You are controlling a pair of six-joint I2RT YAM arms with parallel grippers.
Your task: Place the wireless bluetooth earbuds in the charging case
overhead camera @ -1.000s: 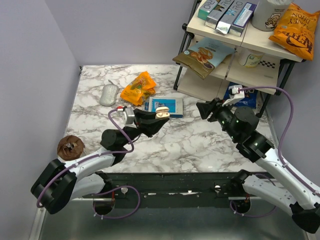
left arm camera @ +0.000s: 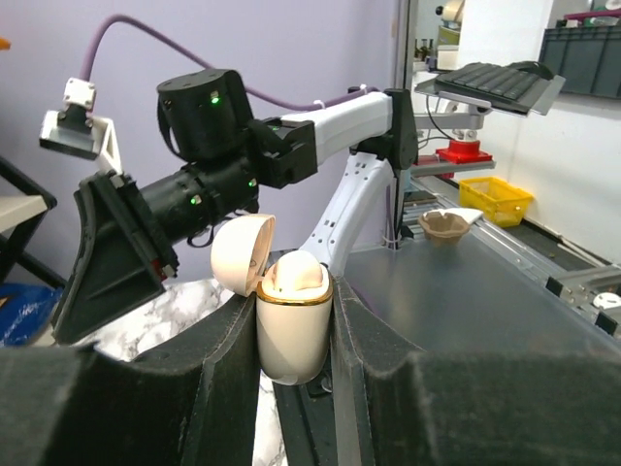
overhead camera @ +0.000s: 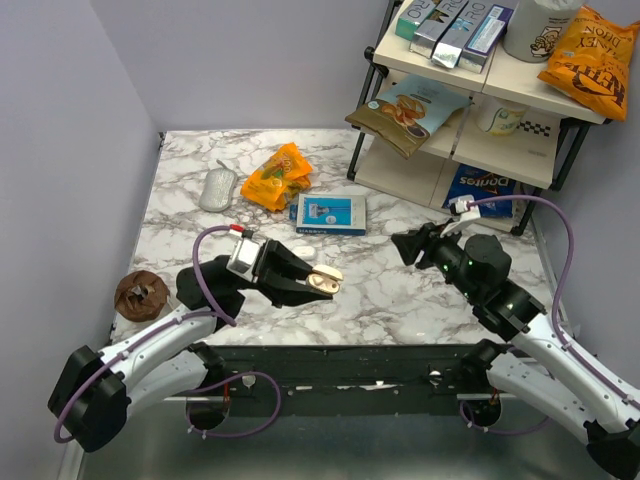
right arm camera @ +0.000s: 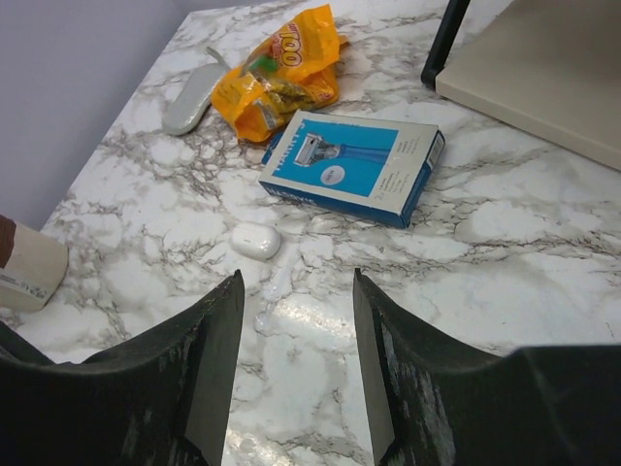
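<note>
My left gripper (overhead camera: 322,284) is shut on the cream charging case (left arm camera: 293,340), holding it above the middle of the table. The case's lid (left arm camera: 243,250) stands open to one side. A rounded cream shape bulges from the mouth of the case inside its gold rim; I cannot tell whether it is one earbud or two. To the right, my right gripper (overhead camera: 408,247) is open, apart from the case, with nothing between its fingers. No loose earbud can be made out.
A small white rounded object (right arm camera: 256,241) lies on the marble table, near a blue razor box (right arm camera: 349,163). Behind are an orange bag (overhead camera: 278,178) and a rounded grey object (overhead camera: 218,188). A loaded shelf (overhead camera: 400,172) fills the back right, and a brown bag (overhead camera: 141,296) is at left.
My left gripper has carried the case from over the blue box toward the table's front edge. The right gripper has shifted only slightly and stays open.
</note>
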